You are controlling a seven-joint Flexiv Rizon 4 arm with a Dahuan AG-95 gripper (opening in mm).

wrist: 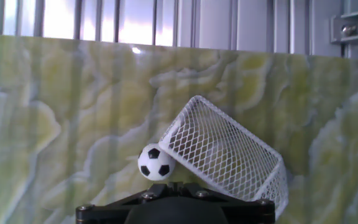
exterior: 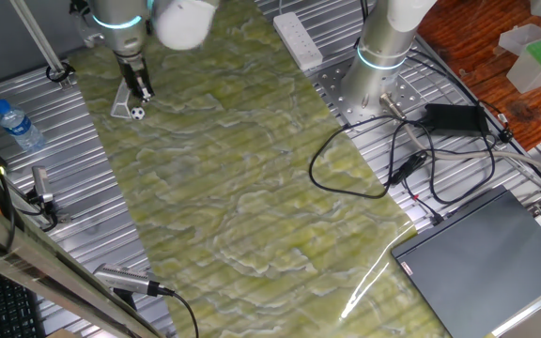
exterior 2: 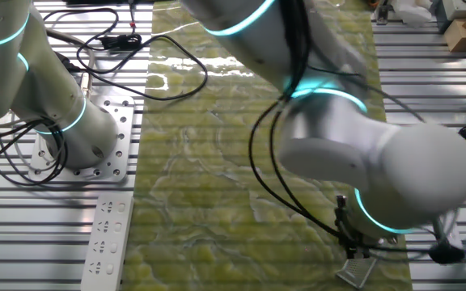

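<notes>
A small black-and-white football [wrist: 156, 162] rests on the green marbled mat in the wrist view. It sits right by the left corner of a white toy goal with netting [wrist: 225, 152]; whether they touch I cannot tell. My gripper looks shut at the bottom of that view, its tips together, nothing showing between them. The ball lies just past the tips, slightly left. From exterior view 1, the gripper [exterior: 146, 98] is low over the mat, close to the ball [exterior: 138, 114] and the goal [exterior: 120, 100]. In exterior view 2 the arm hides the ball; part of the goal [exterior 2: 357, 272] shows.
Beyond the mat's left edge stands a water bottle [exterior: 19, 126] on the slatted metal table. A power strip [exterior: 298, 40] lies near the arm's base, with loose black cables [exterior: 360, 195] and a laptop [exterior: 491, 263] farther right. The middle of the mat is clear.
</notes>
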